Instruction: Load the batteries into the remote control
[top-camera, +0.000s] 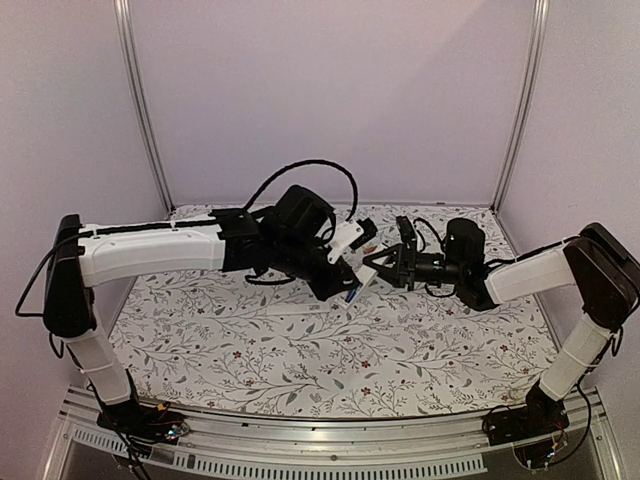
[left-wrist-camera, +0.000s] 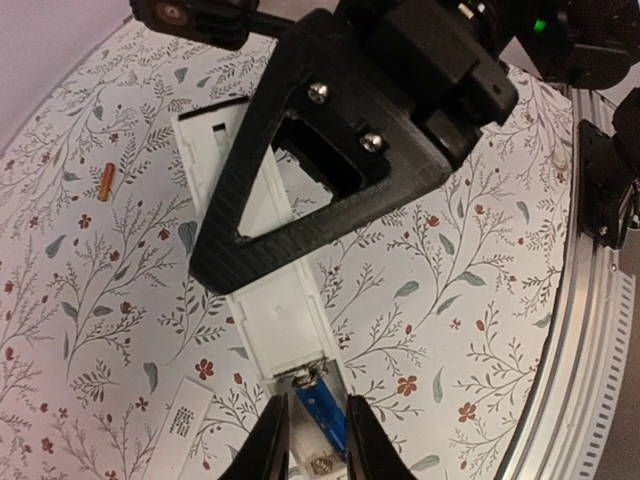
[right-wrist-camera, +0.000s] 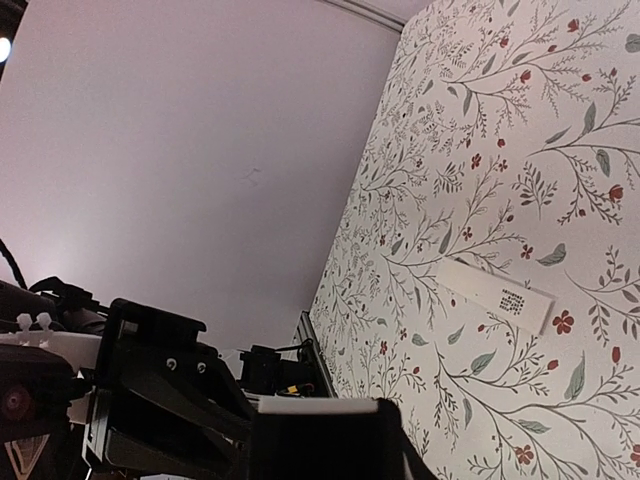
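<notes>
My right gripper is shut on the white remote control, held aloft with its lower compartment uncovered. A blue battery lies tilted lengthwise in that compartment, with a spring at its upper end. My left gripper hangs just beside the remote's lower end; in the left wrist view its fingertips are part open over the battery, and whether they touch it I cannot tell. The white battery cover lies on the table. An orange battery shows on the table beyond the remote.
The floral tabletop is largely clear at the front and sides. Walls enclose the back and both sides, and a metal rail runs along the front edge.
</notes>
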